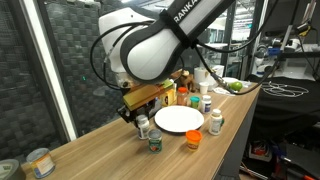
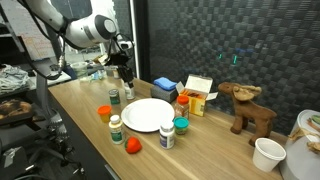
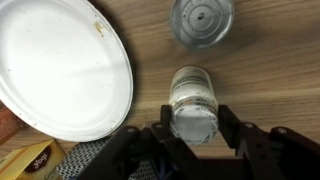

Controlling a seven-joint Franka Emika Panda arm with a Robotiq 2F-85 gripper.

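Observation:
A small white bottle (image 3: 194,92) with a pale lid stands on the wooden table, between the dark fingers of my gripper in the wrist view. The gripper comes down from above and is shut on the bottle's upper part. In exterior view 1 the bottle (image 1: 143,127) sits just left of the white plate (image 1: 180,119), partly covered by the fingers. Exterior view 2 has the bottle (image 2: 129,91) below the gripper, behind a grey-green can (image 2: 114,96).
The can's round metal top (image 3: 202,19) is close beside the bottle. An orange cup (image 1: 193,140), another white bottle (image 1: 215,122) and a tomato (image 2: 133,146) surround the plate. At the back stands a yellow box (image 2: 199,97). Bare table lies left of the bottle in exterior view 1.

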